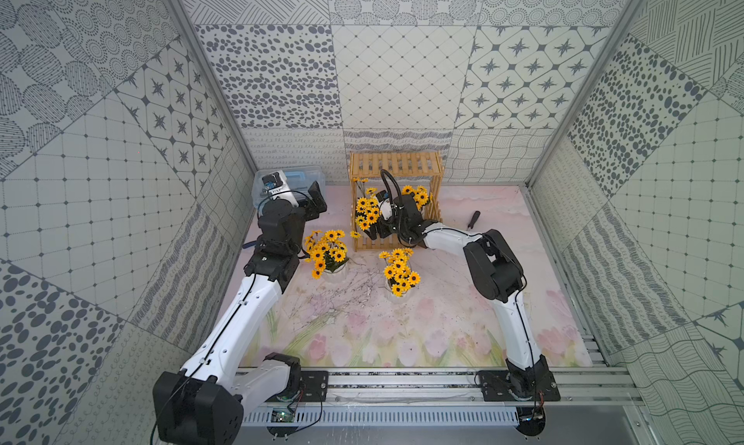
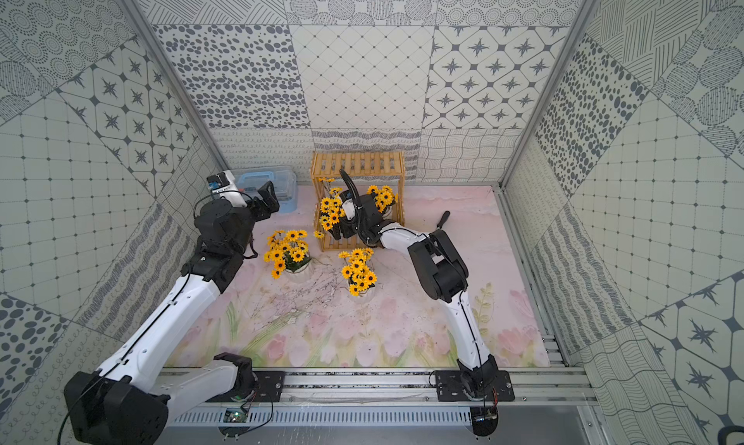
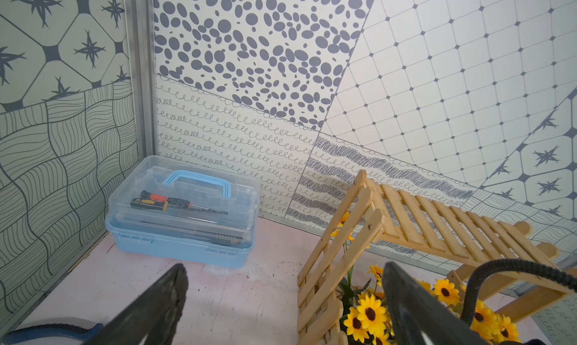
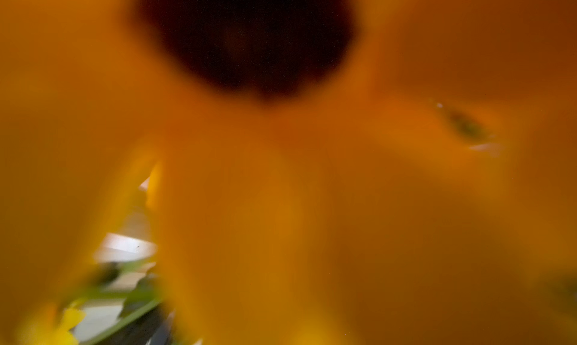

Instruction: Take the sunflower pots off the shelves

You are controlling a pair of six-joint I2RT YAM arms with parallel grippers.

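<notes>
A wooden shelf rack (image 1: 395,160) stands at the back centre with sunflower clumps at its left (image 2: 331,212) and right (image 2: 380,199). My right gripper (image 1: 377,229) is inside it at the left clump; flower heads partly hide its fingers, and a blurred bloom fills the right wrist view. Two more sunflower pots stand on the table in front, one at left (image 1: 333,268) and one at centre (image 1: 400,290). My left gripper is raised at the left, fingers apart, nothing between them, facing the rack.
A clear-lidded blue toolbox (image 3: 180,243) stands at the back left. A dark handled tool (image 1: 473,219) lies right of the rack. The table's front and right parts are mostly clear.
</notes>
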